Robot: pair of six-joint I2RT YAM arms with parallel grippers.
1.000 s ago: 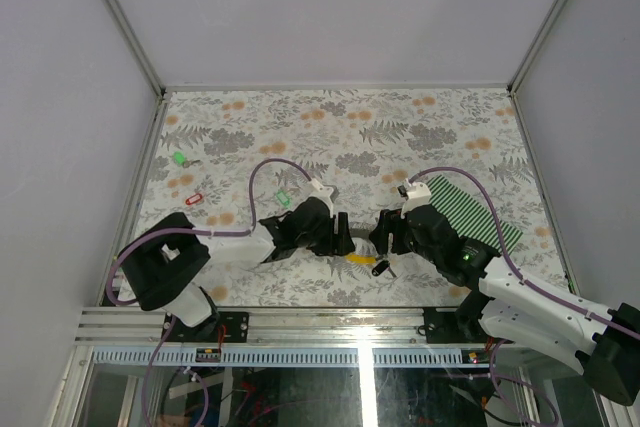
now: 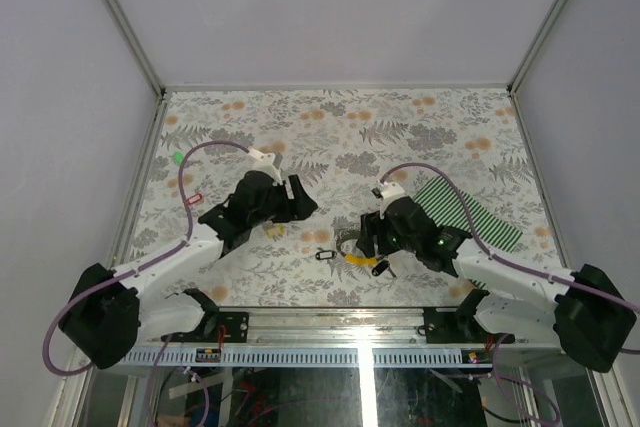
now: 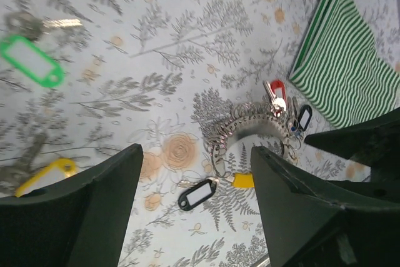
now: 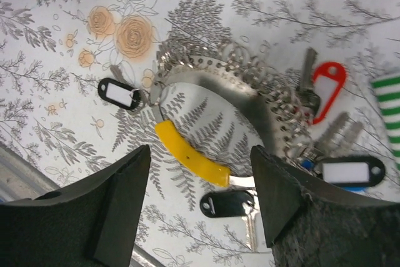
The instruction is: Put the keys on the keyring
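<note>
The keyring (image 4: 240, 85) lies on the table, a big loop strung with small rings and a yellow sleeve (image 4: 187, 151) at its near side. A black-tagged key (image 4: 117, 94) touches its left end; whether it is threaded I cannot tell. Red-tagged (image 4: 328, 89) and black-tagged (image 4: 347, 172) keys crowd its right end, and another black tag (image 4: 226, 204) lies at the sleeve's end. My right gripper is above the ring, fingers apart and empty. Open and empty, my left gripper hangs left of the ring. Yellow-tagged (image 3: 49, 176) and green-tagged (image 3: 31, 60) keys lie further left.
A red-tagged key (image 2: 194, 199) and a green tag (image 2: 178, 158) lie at the table's left side. Right of the ring is a green-striped cloth (image 2: 470, 212). The back half of the patterned table is clear.
My left gripper has drawn back from the keyring, up and to the left, uncovering the black-tagged key. My right gripper has shifted a little left, over the ring.
</note>
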